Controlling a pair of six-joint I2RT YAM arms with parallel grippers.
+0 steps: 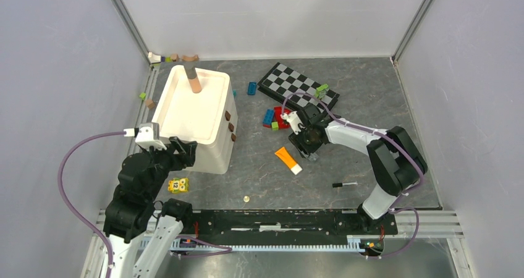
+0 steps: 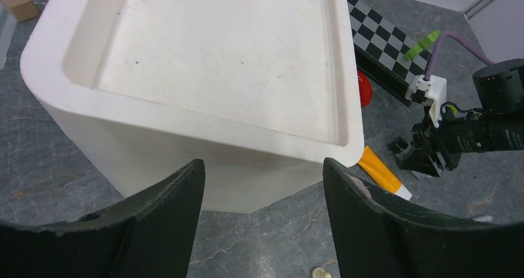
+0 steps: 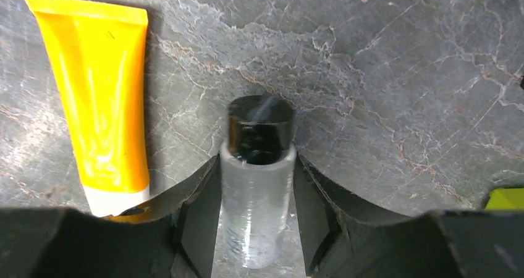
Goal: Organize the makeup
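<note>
A clear bottle with a black cap [image 3: 258,210] is gripped at its body by my right gripper, shut on it. Beside it lies an orange tube with a white cap [image 3: 102,99], flat on the table and apart from the fingers. On the left, a white box [image 1: 191,108] bears an upright beige bottle with a dark cap [image 1: 193,79] on its tray-like top. My left gripper stands open in front of the box's near wall, empty. A black marker-like tube [image 1: 344,184] lies at the front right.
Red and blue blocks [image 1: 270,117] and a checkered board [image 1: 295,83] are behind the right gripper. A yellow toy block [image 1: 178,185] sits near the left arm, and a small pale knob [image 1: 246,199] lies at the front. Open table lies between box and tube.
</note>
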